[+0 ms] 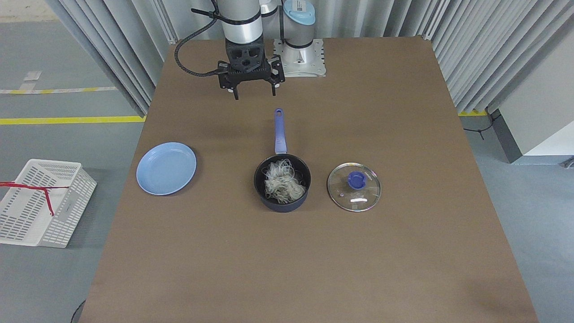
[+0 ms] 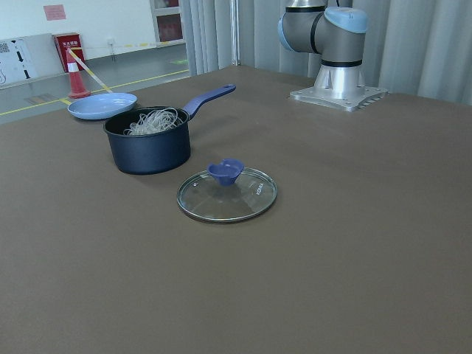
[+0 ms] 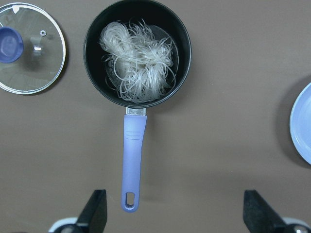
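Note:
A dark saucepan [image 1: 282,204] with a light blue handle [image 1: 280,132] holds pale noodles [image 1: 282,183]; it stands mid-table, handle toward the robot. A glass lid [image 1: 344,194] with a blue knob lies right of it in the front view, a light blue plate [image 1: 165,168] to its left. My gripper [image 1: 254,93] is at the back of the table, above and behind the handle's end. In the wrist view its black fingertips [image 3: 97,204] are wide apart with nothing between them, the pan handle lying below.
The table [image 1: 323,258] is bare in front and at the right side. The robot base [image 1: 301,67] is at the back. A white basket [image 1: 59,226] stands on the floor left of the table.

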